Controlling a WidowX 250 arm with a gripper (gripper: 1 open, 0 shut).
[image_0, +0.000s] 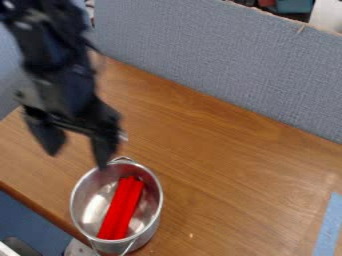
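Note:
My gripper (78, 144) is a large dark shape in the left half of the view, blurred, its fingers spread apart above the table, up and to the left of a metal pot (151, 206). The pot stands near the front left edge of the wooden table. Inside it lies a long red object (120, 207), with something pale beside it. Whether anything small is behind the gripper is hidden.
A grey padded wall (214, 60) runs along the back of the table. A strip of blue tape (327, 222) is at the right edge. The middle and right of the table are clear.

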